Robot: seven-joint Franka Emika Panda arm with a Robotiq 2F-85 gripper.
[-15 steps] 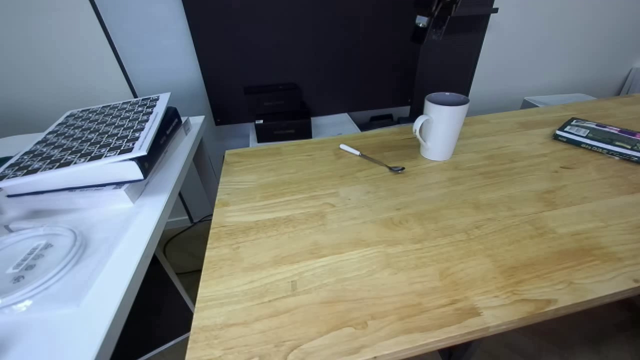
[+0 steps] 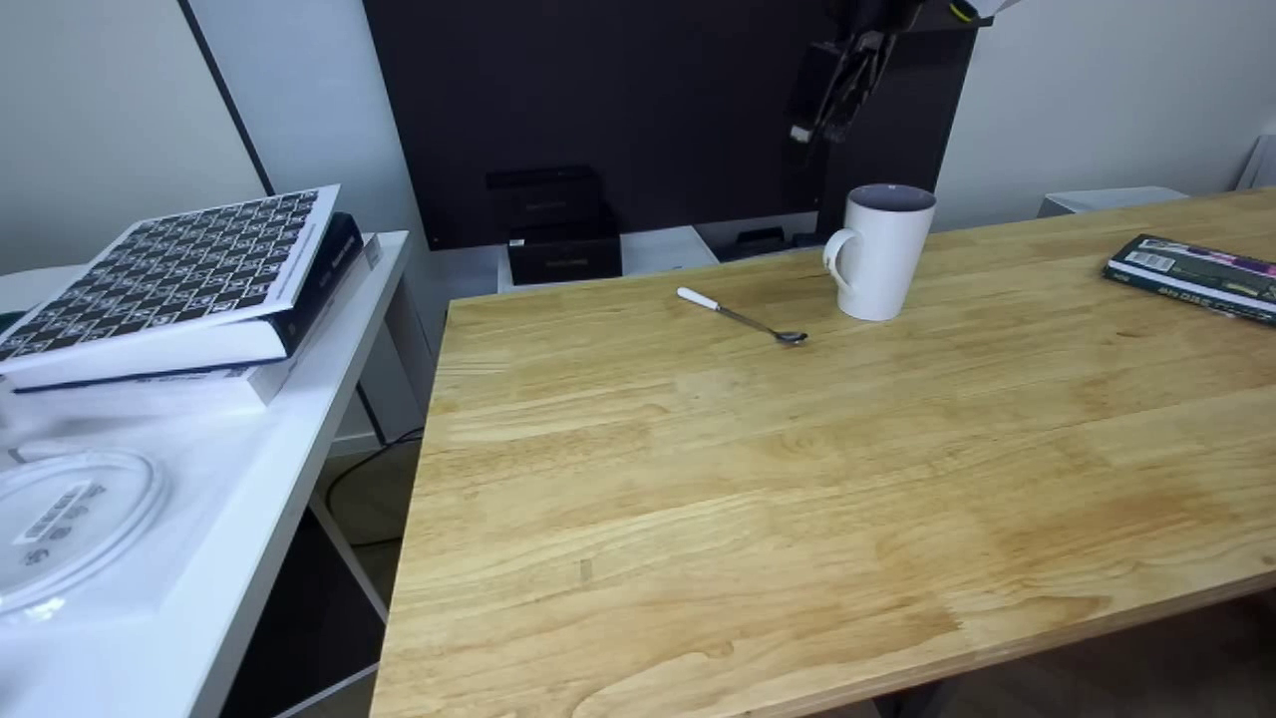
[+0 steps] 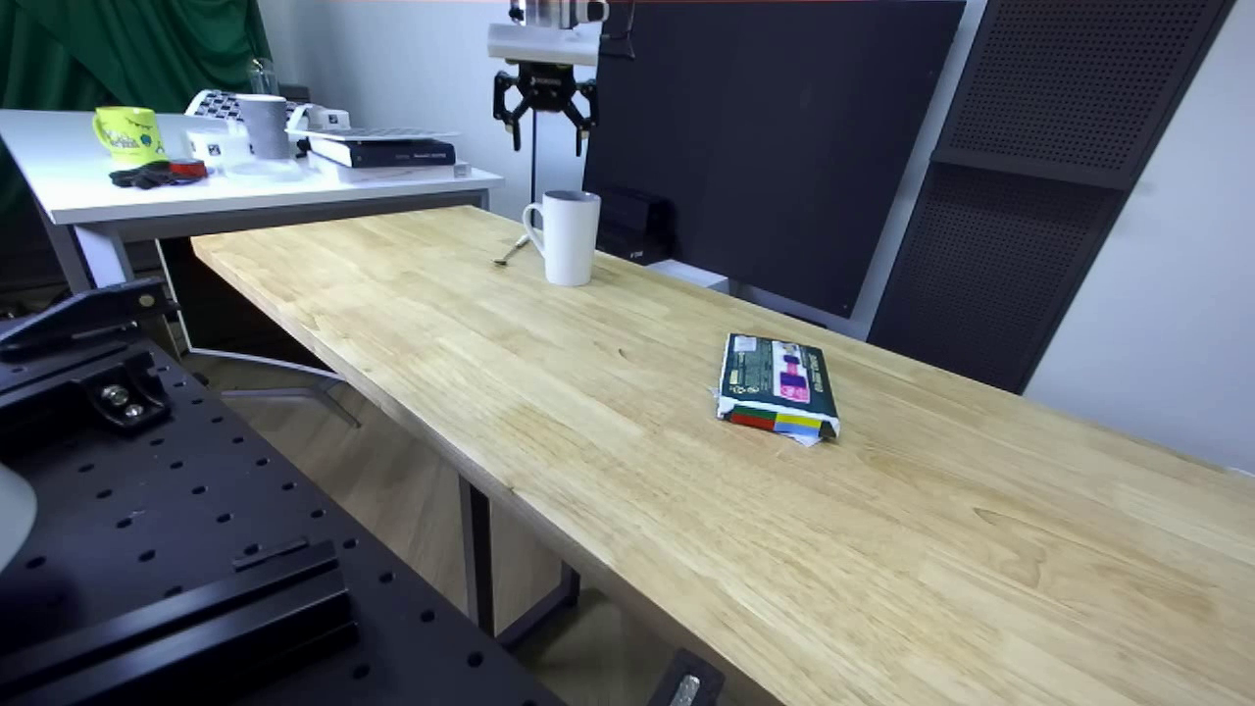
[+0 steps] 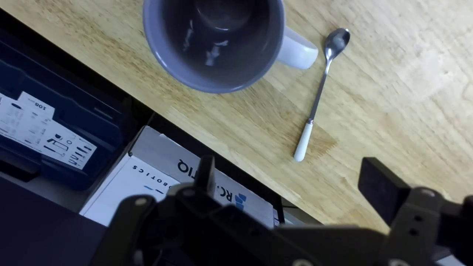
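A tall white mug with a grey inside stands upright near the back edge of the wooden table. Beside its handle lies a metal spoon with a white grip, flat on the wood and apart from the mug. My gripper hangs in the air above and behind the mug, its fingers spread. The wrist view shows the open gripper with no object between its fingertips; the spoon's white end points toward the gap from below. Inside the mug nothing shows.
A green box lies farther along the table. Past the back edge sit a blue case and a carton at a lower level. A white side table bears books. The table's front half is clear.
My gripper has come down and slightly to the left in exterior view 1, nearer the tabletop. The mug and the spoon have stayed where they were.
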